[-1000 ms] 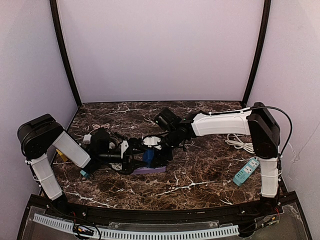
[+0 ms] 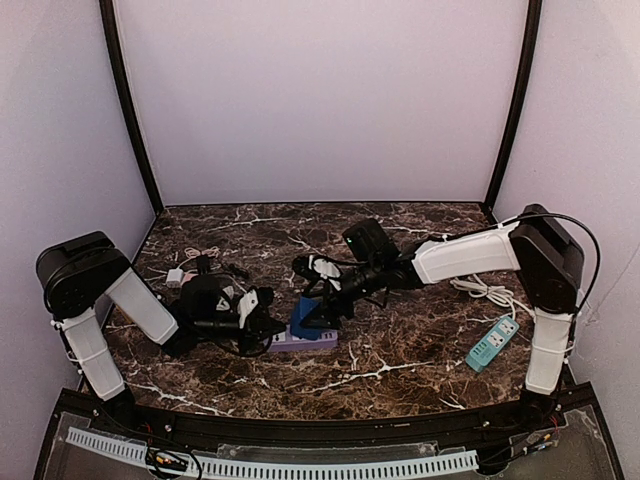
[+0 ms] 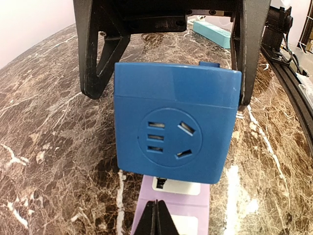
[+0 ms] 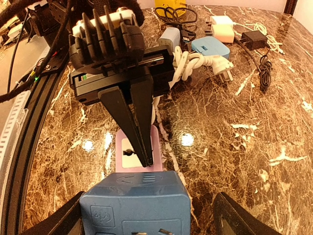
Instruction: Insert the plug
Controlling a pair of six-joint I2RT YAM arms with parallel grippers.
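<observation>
A blue cube socket adapter (image 3: 177, 122) (image 4: 135, 205) with slotted holes sits over a lilac power strip (image 3: 173, 203) (image 4: 120, 156) on the marble table. My right gripper (image 2: 318, 315) straddles the cube, its fingers part open at either side; whether both touch it is unclear. My left gripper is shut, fingertips just short of the cube above the lilac strip, with nothing visible between them.
A teal power strip (image 2: 491, 342) with white cable lies at the right. Chargers (image 4: 222, 33), cables and a pale blue box (image 4: 210, 48) are clustered at the left. The table's back and front middle are clear.
My left gripper has closed and shifted slightly at the strip's left end. Its fingers missed the blue cube and met with nothing between them. My right arm has moved right compared with a second ago.
</observation>
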